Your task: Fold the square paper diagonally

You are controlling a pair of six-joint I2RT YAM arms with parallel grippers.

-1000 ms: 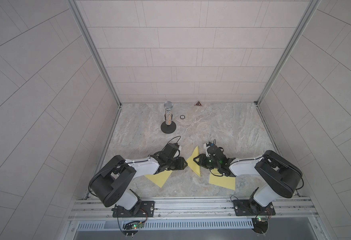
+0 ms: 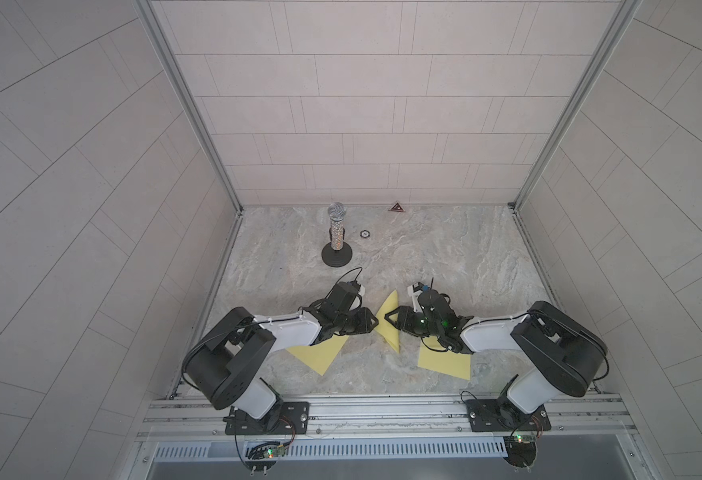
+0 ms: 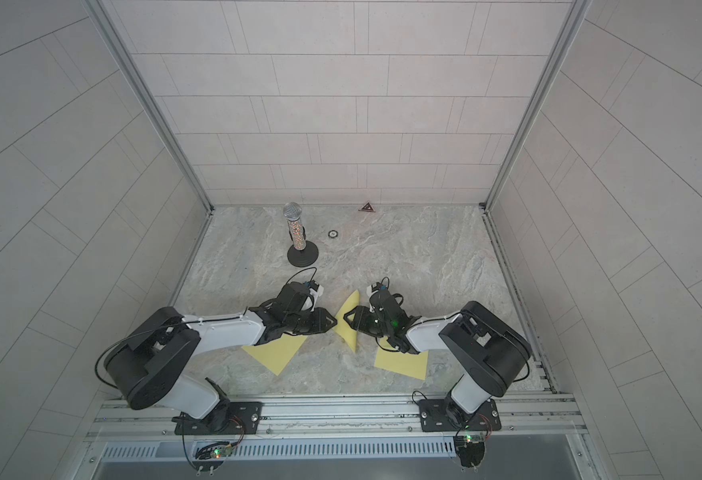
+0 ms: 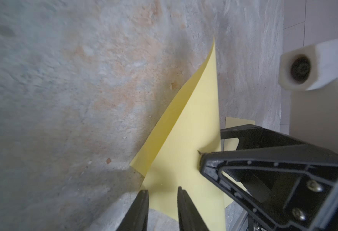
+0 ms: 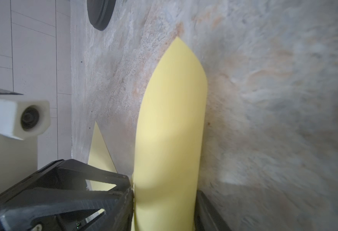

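The middle yellow paper (image 2: 387,308) stands bent up between my grippers, its far corner pointing to the back wall. In the left wrist view the paper (image 4: 184,154) shows a steep face with a second layer behind it. My left gripper is part open at its near-left side, the paper's lower edge passing in the gap. From the right comes my right gripper (image 2: 391,318), against the other side. In the right wrist view the rounded paper (image 5: 171,127) fills the space between my right gripper's parted fingers. Contact at the fingertips is partly hidden.
Flat yellow sheets lie under the left arm (image 2: 321,355) and the right arm (image 2: 445,362). A microphone-like object on a black stand (image 2: 336,254), a small ring (image 2: 364,233) and a red triangle (image 2: 396,207) are farther back. Table space behind the grippers is free.
My left gripper has shifted slightly right and toward the back. My right gripper has edged slightly left. The paper between them looks narrower from above.
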